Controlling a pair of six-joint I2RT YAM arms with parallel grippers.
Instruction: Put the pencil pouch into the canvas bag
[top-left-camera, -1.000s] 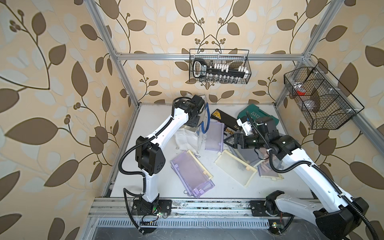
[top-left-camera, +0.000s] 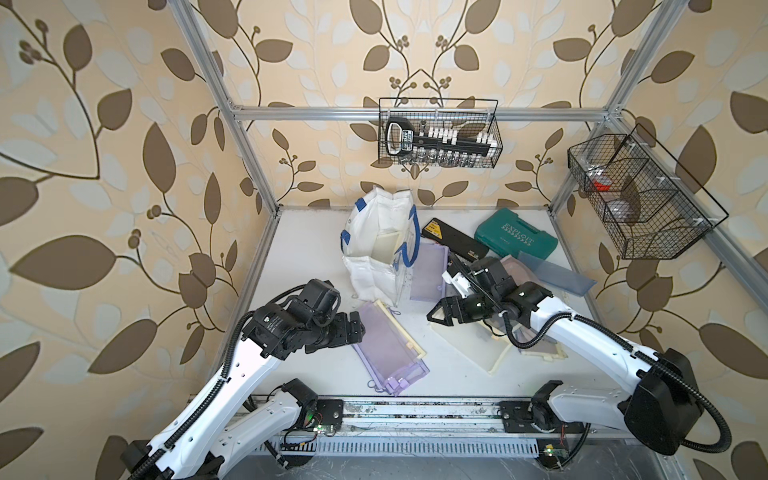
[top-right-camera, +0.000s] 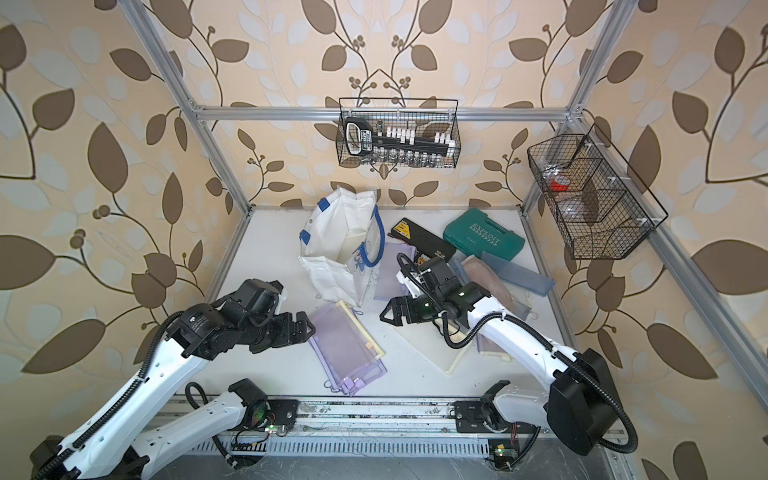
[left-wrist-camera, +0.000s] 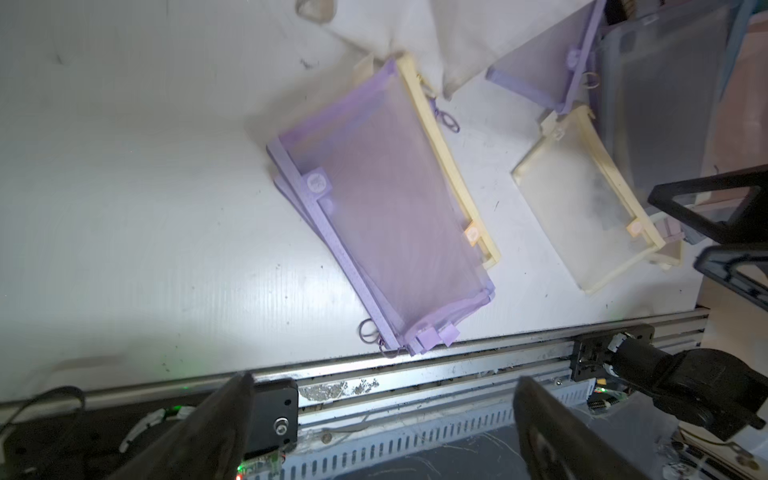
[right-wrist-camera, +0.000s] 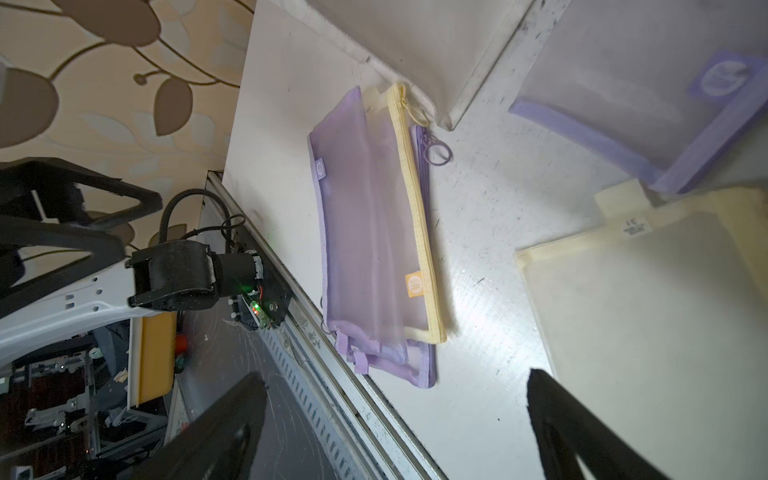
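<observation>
The white canvas bag (top-left-camera: 372, 278) stands at the back of the table, its mouth open and its handles blue; something pale yellow (top-left-camera: 387, 245) shows inside. In front of it lies a flat stack of mesh pencil pouches (left-wrist-camera: 384, 192), purple with a yellow zip edge between. A cream pouch (left-wrist-camera: 584, 200) rests to its right, and another purple pouch (top-left-camera: 429, 276) lies beside the bag. My left gripper (top-left-camera: 355, 328) is open and empty above the stack's left edge. Over the cream pouch, my right gripper (top-left-camera: 445, 312) stands open, also empty.
At the back right are a black case (top-left-camera: 453, 238) and a green case (top-left-camera: 516, 233). More pouches, grey, pink and blue (top-left-camera: 556, 274), overlap under the right arm. The table's left side is bare. Wire baskets (top-left-camera: 440, 132) hang on the frame above.
My left gripper has come out from over the bag's mouth, forward toward the front left of the table. The right gripper has shifted slightly left and forward. The pouches and bag look unmoved.
</observation>
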